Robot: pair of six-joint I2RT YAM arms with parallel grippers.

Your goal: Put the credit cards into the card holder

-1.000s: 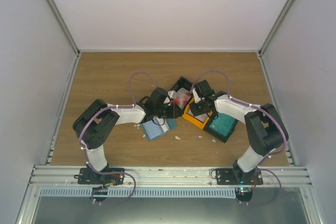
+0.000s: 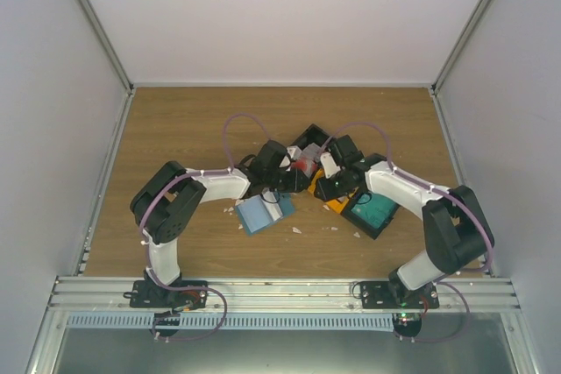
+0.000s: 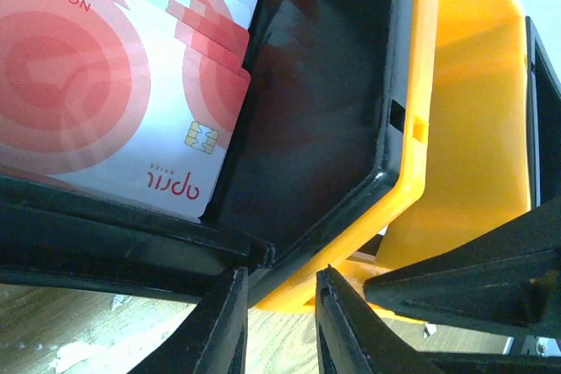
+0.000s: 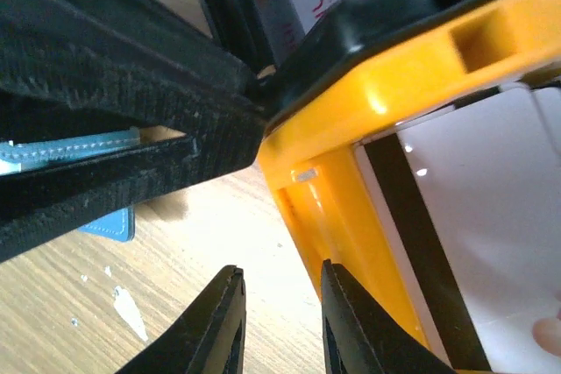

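Red-and-white cards (image 3: 79, 85) lie in a black-walled tray (image 3: 316, 67). Beside it, the yellow tray (image 4: 337, 216) holds white cards (image 4: 491, 190). My left gripper is part open at the black tray's near corner, touching or very close to it, with no card between its fingers. Close to its right, my right gripper also stands part open by the yellow tray's end wall, nothing visible between its fingertips. The blue card holder (image 2: 256, 215) lies on the table below the left forearm, partly covered by it.
A black tray with green cards (image 2: 375, 209) stands at the right, against the yellow one. Small white scraps (image 2: 296, 230) are scattered on the wood. The table's front and far left are clear. Both grippers stand close together over the trays.
My left gripper has shifted a little to the right, and the black tray with red cards has moved slightly right too. The right gripper has come forward and covers more of the yellow tray.
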